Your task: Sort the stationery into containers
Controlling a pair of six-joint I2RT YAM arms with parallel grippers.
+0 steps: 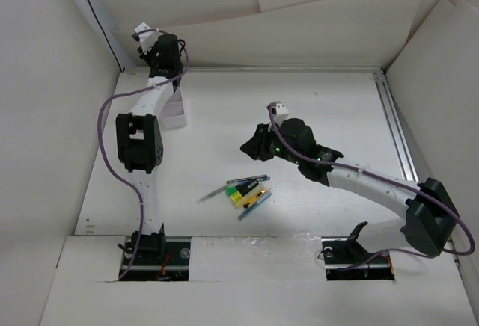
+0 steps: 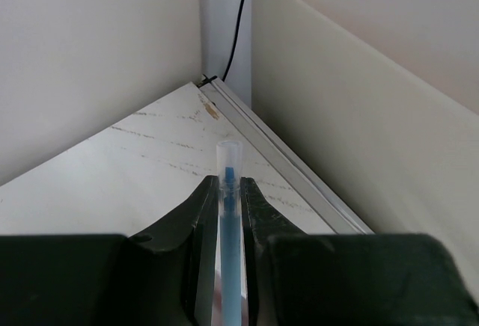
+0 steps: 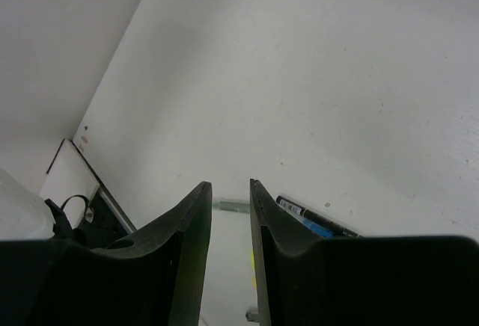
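Observation:
A blue pen with a clear cap (image 2: 230,251) stands upright between the fingertips of my left gripper, which is part open, over the white container (image 1: 174,115) at the back left; the arm hides much of that container from above. Whether the fingers press on the pen is hard to tell. My right gripper (image 1: 253,150) is open above the middle of the table. Below it lie pens (image 1: 258,206) (image 3: 314,217), a grey-green stick (image 1: 213,194), and green and yellow items (image 1: 243,195) in a loose pile.
The table (image 1: 314,87) is clear at the back middle and right. Walls and panels close it in at the sides and back, with a metal rail (image 1: 393,124) along the right edge.

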